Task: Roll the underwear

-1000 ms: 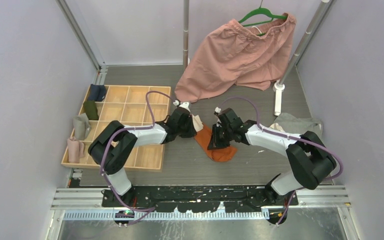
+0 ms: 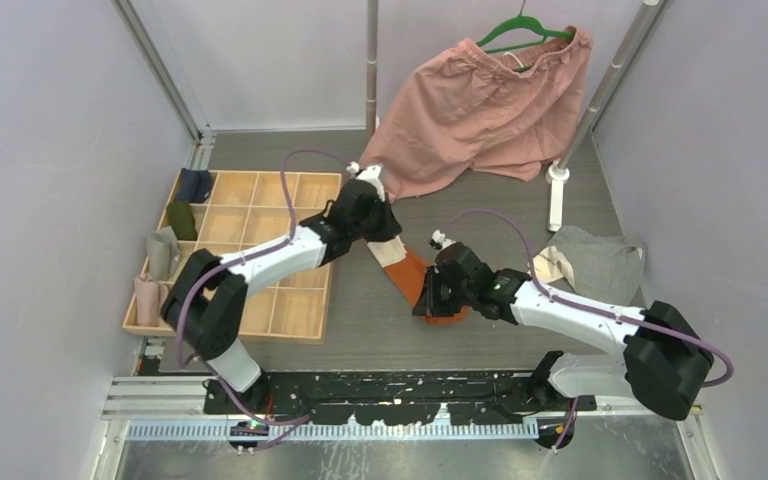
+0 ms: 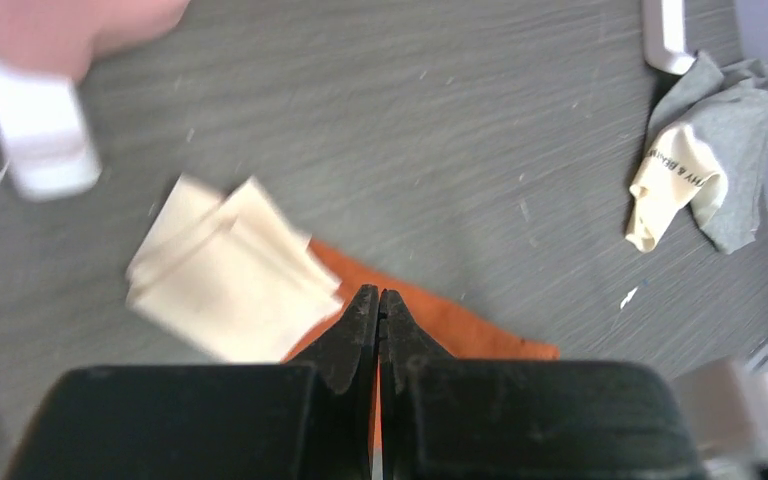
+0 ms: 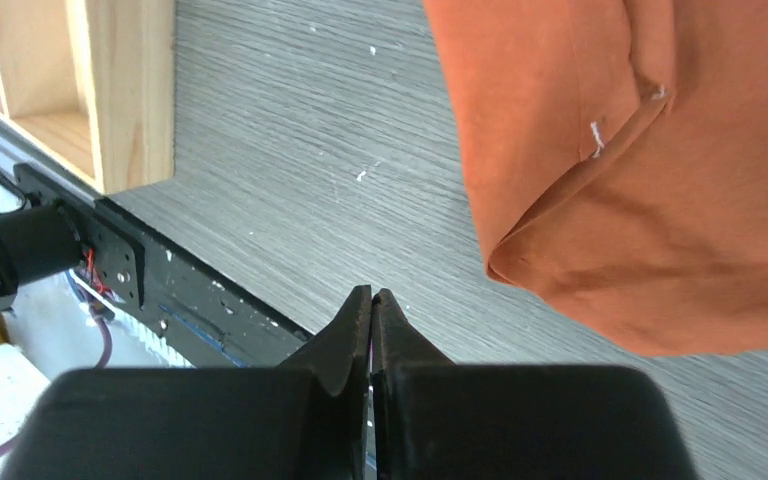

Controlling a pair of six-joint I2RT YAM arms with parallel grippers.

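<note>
Orange underwear [image 2: 402,270] with a cream waistband [image 3: 230,280] lies on the grey table, folded into a long strip that widens at the near end. My left gripper is raised over the waistband end, shut with nothing visible between its fingers. My right gripper hangs at the near end, beside the orange cloth in its wrist view. Its fingertips are together; whether anything is held between them does not show.
A wooden compartment box [image 2: 290,318] with several rolled garments stands at the left. Pink shorts [image 2: 470,120] hang at the back, and grey cloth [image 2: 600,265] lies at the right. Bare table surrounds the underwear.
My left arm has risen and moved toward the back from the waistband. My right gripper has moved toward the front since about a second ago.
</note>
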